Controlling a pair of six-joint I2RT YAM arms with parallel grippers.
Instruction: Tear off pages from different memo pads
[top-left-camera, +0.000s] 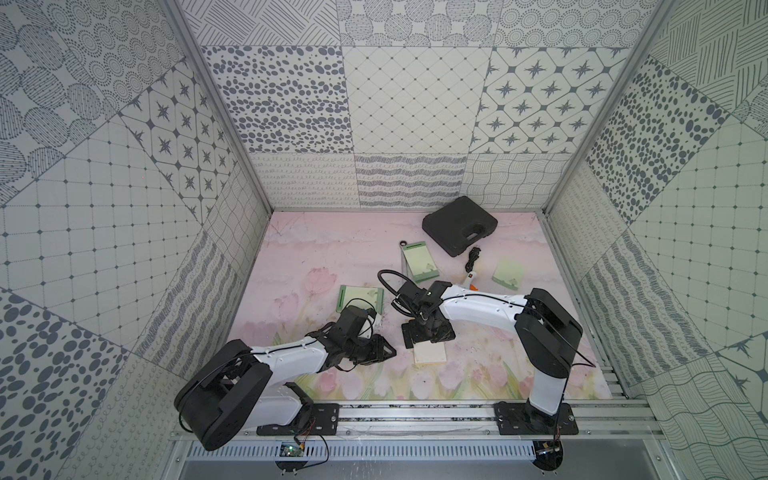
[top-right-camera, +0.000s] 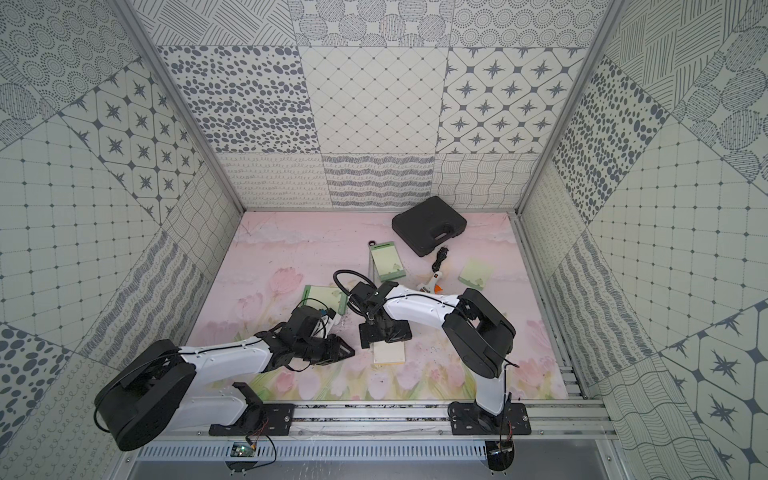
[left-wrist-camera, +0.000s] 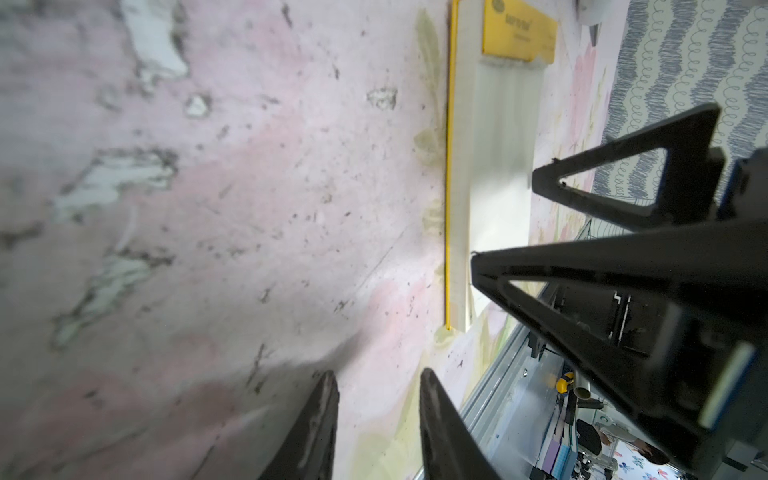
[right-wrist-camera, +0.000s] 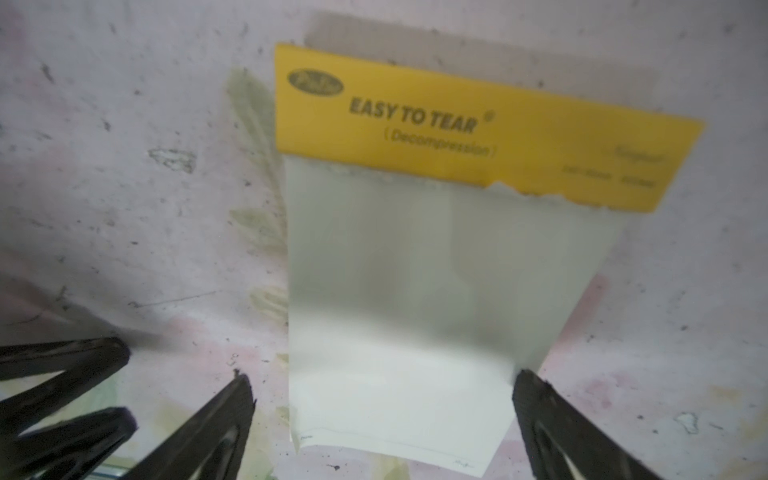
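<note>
The memo pad (right-wrist-camera: 416, 320) with a yellow "EASY TO TEAR" band lies flat on the table; a slightly ragged paper edge runs under the band in the right wrist view. My right gripper hangs over its lower half, open, with the fingers wide apart near the pad's two sides. In the left wrist view the pad (left-wrist-camera: 500, 160) shows its thick stack of sheets, the right gripper's tips above it. Left of the pad, my left gripper is part open, nothing between its fingers. The right arm covers much of this pad in the top views.
Green-edged memo pads lie at the left (top-left-camera: 360, 298) and farther back (top-left-camera: 421, 261). A pale green sheet or pad (top-left-camera: 508, 273) is at the right. A black case (top-left-camera: 460, 225), a black cable-like item (top-left-camera: 473, 257) and a partly hidden wrench (top-left-camera: 402, 244) lie behind the arms.
</note>
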